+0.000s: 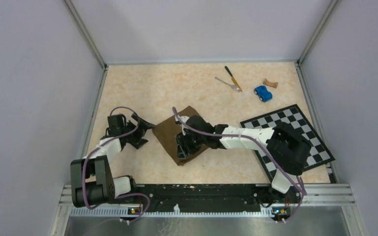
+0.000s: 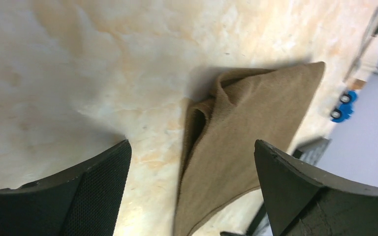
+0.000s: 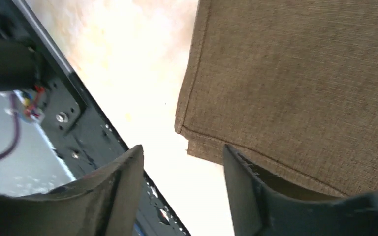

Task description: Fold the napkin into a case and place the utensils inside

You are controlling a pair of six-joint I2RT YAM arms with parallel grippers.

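Observation:
The brown napkin (image 1: 166,133) lies folded in layers at the table's middle left, partly covered by my right arm. In the left wrist view, the napkin's near end (image 2: 221,105) is rumpled and lifted into a small open fold. My left gripper (image 1: 148,134) is open just left of that end, nothing between its fingers. Over the napkin's front part, my right gripper (image 1: 180,147) has its fingers apart; a front corner of the napkin (image 3: 204,149) shows beyond them, ungripped. A fork (image 1: 227,84) and a knife (image 1: 234,78) with a dark handle lie at the back, tips close together.
A blue toy car (image 1: 263,93) and a small brown wooden piece (image 1: 270,83) sit at the back right. A black-and-white checkered board (image 1: 295,118) fills the right side, partly under my right arm. The back left of the table is clear.

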